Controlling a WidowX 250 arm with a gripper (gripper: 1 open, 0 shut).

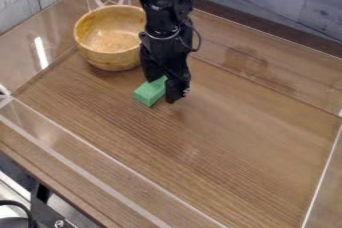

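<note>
My black gripper [171, 85] is low over a green block [147, 93] near the middle of the wooden table, open, its fingers around or just at the block's right side; whether they touch it I cannot tell. The gripper hides part of the block.
A tan bowl [104, 44] stands at the upper left, behind and left of the block. The right and front of the table [227, 162] are bare. Light walls border the back.
</note>
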